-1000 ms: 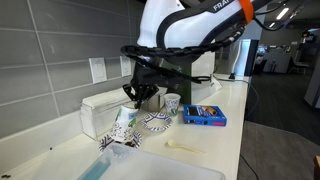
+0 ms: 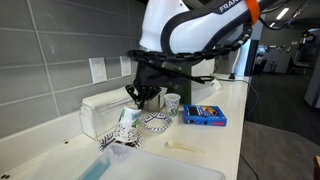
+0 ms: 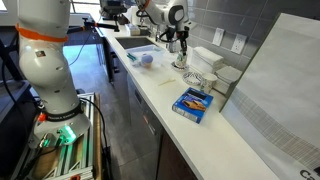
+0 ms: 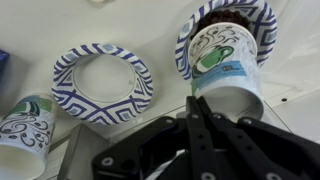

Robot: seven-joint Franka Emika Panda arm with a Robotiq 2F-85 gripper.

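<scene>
A white paper cup [image 4: 222,62] with a green and blue print fills the upper right of the wrist view, its open mouth turned towards the camera. My gripper is shut at the near rim of this cup, with the thin wall seeming to lie between its fingers. Behind the cup, a blue-patterned bowl [image 4: 266,28] shows dark brown pieces inside. In exterior view 1 the cup [image 2: 130,117] hangs below the gripper [image 2: 137,103], over the bowl. How far its base is from the bowl is hidden.
An empty patterned plate [image 4: 58,76] lies beside the bowl. Another printed cup [image 4: 30,128] is at the wrist view's lower left. A blue box [image 2: 204,116], a cream-coloured spoon [image 2: 184,147] and a pale bin [image 2: 205,173] are also on the counter.
The cup has gone from tilted to more nearly upright under the gripper. The arm has shifted slightly; the plate, box and spoon look unmoved.
</scene>
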